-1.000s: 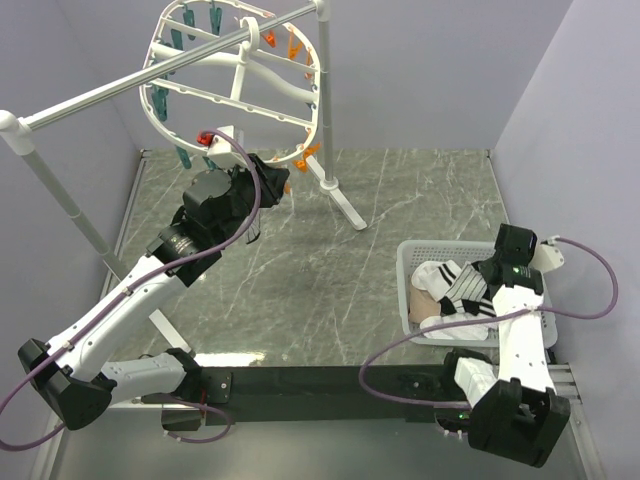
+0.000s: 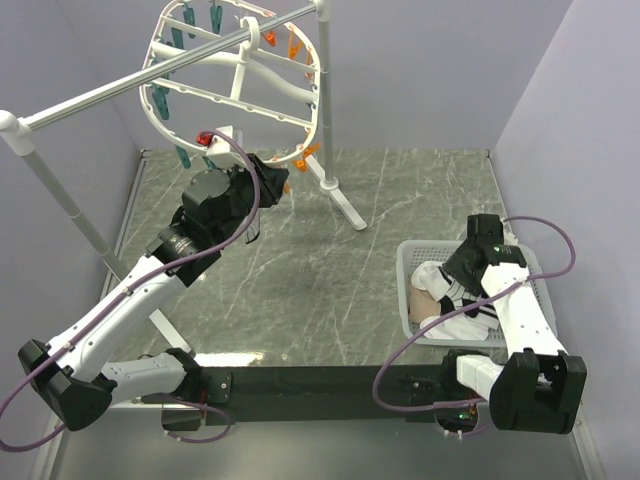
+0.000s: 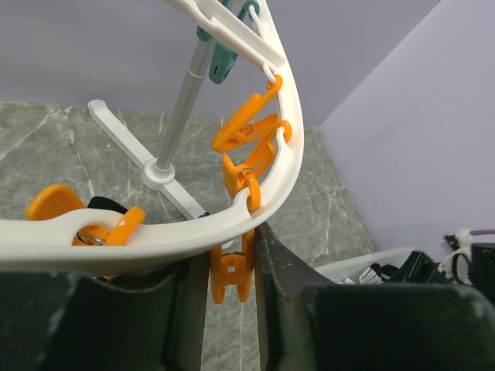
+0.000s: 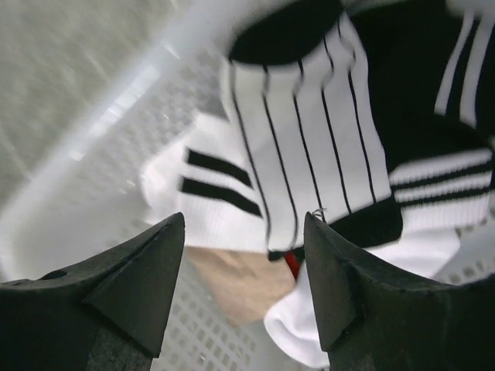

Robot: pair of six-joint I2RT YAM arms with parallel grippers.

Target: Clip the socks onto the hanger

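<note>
The white oval hanger (image 2: pixel 235 95) hangs from the rail at the back left, with orange and teal clips round its rim. At its front edge my left gripper (image 2: pixel 272 182) is shut on an orange clip (image 3: pixel 232 267), which shows upright between its fingers in the left wrist view. Over the basket is my right gripper, its fingers apart above the socks with nothing gripped. Below it lie a black-and-white striped sock (image 4: pixel 309 131), a white sock with two black bands (image 4: pixel 220 182) and a tan sock (image 4: pixel 236 282).
The pale basket (image 2: pixel 408 258) sits at the right, close to the side wall (image 2: pixel 585 160); its mesh side appears blurred in the right wrist view. A hanger-stand foot (image 2: pixel 345 207) reaches onto the grey marbled floor (image 2: pixel 310 280), which is clear in the middle.
My right gripper has moved left from the basket's right side to over its middle, now covering part of the striped sock in the top view. The left arm and hanger look unmoved.
</note>
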